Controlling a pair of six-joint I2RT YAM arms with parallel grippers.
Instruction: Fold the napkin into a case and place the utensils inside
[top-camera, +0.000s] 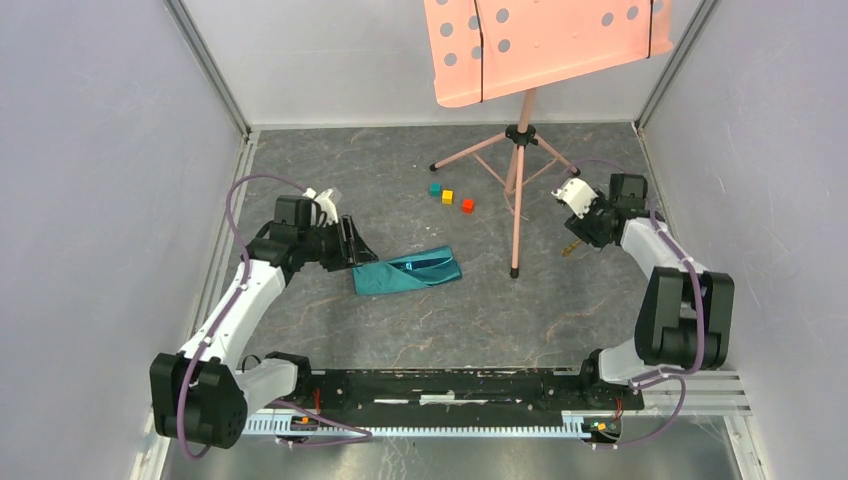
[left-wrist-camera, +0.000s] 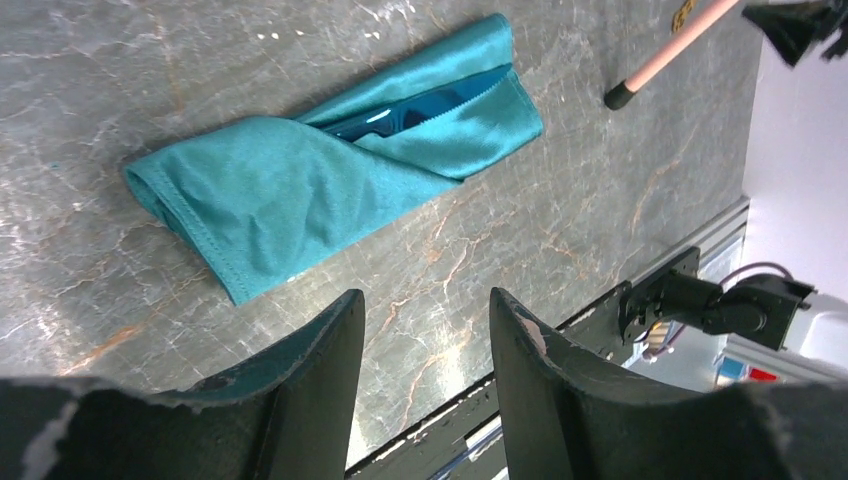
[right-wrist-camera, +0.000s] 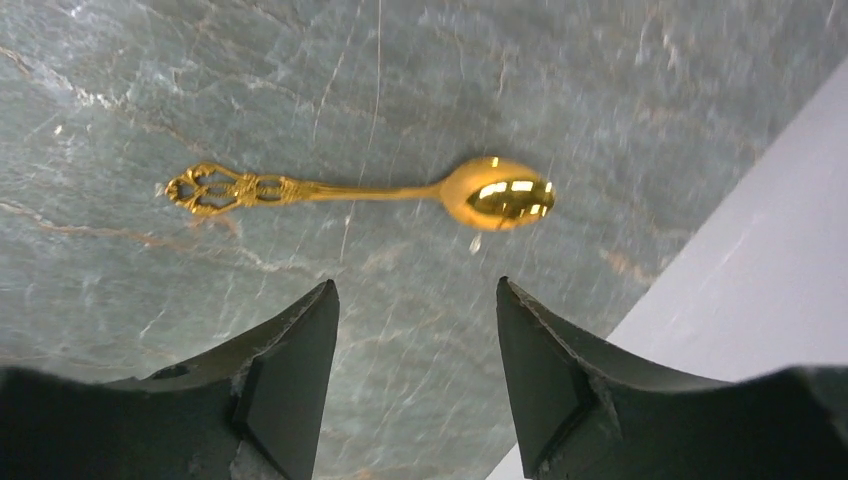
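The teal napkin (top-camera: 390, 280) (left-wrist-camera: 270, 210) lies folded in a long shape on the floor, a dark blue utensil (left-wrist-camera: 410, 112) lying in its fold. My left gripper (top-camera: 355, 248) hangs open above the napkin's left end, nothing between its fingers. A gold spoon (right-wrist-camera: 490, 195) (top-camera: 569, 248) lies at the right, mostly hidden under my right gripper (top-camera: 590, 225) in the top view. That gripper is open over it, the spoon lying beyond its fingertips in the right wrist view.
A pink stand (top-camera: 516, 215) stands between the napkin and spoon, its front leg reaching forward. Small teal (top-camera: 435, 189), yellow (top-camera: 447, 197) and red (top-camera: 467, 205) cubes sit behind the napkin. Walls close in at both sides; the front floor is clear.
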